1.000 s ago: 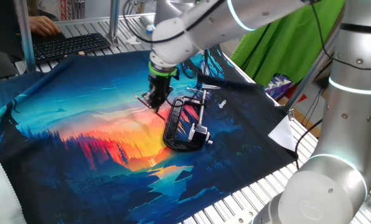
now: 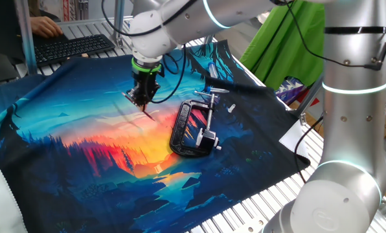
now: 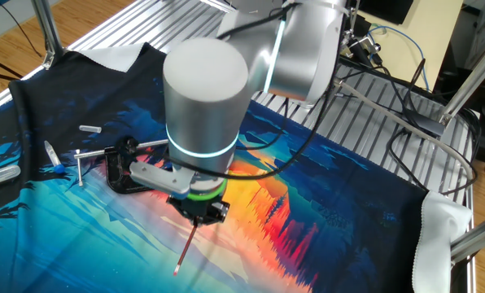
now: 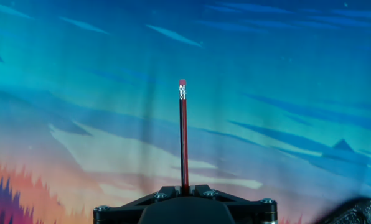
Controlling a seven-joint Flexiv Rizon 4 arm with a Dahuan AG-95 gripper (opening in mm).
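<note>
A dark red pencil (image 4: 183, 137) with a silver ferrule and pink eraser stands between the fingertips of my gripper, which is shut on it. In the second exterior view the pencil (image 3: 185, 249) slants out below the gripper (image 3: 196, 218), its eraser end outward. From the first exterior view, the gripper (image 2: 142, 102) hangs above the printed cloth (image 2: 83, 175), left of a black and silver clamp (image 2: 179, 133). The fingers' grip on the pencil is partly hidden by the gripper body in the wrist view.
A small white piece (image 3: 90, 129) and a blue-ended tube (image 3: 54, 156) lie near the clamp (image 3: 116, 172). Another clear tube (image 3: 2, 175) is at the left. A person's hand (image 2: 45, 26) rests by a keyboard (image 2: 73, 46). The cloth left of the clamp is otherwise bare.
Seen from the first exterior view, my arm has swung left, carrying the pencil away from the clamp. The clamp and the small items have stayed put.
</note>
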